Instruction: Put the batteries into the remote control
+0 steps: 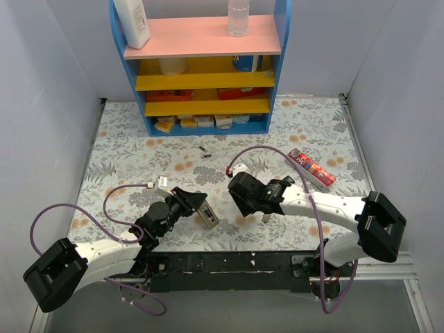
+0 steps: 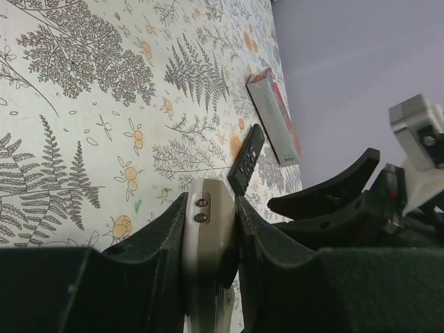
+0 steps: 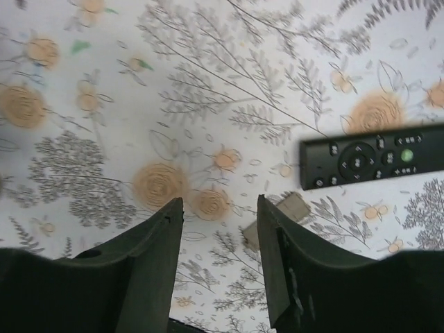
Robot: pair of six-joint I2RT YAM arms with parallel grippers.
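My left gripper point(image 1: 195, 200) is shut on a pale remote control point(image 1: 209, 216), which tilts outward with a dark slot in its face. What lies in that slot is too small to tell. In the left wrist view the held remote's end point(image 2: 210, 215) stands between the fingers. My right gripper is part open above the table, to the right of the held remote, with nothing between its fingertips. Two small batteries point(image 1: 207, 156) lie on the cloth in front of the shelf. A small grey-beige piece point(image 3: 293, 207), perhaps the battery cover, lies below the right gripper.
A black remote point(image 3: 371, 156) lies on the cloth beside the beige piece. Farther right is a red box point(image 1: 310, 168). The blue shelf point(image 1: 205, 129) stands at the back. Bare cloth surrounds the batteries and stretches across the left side.
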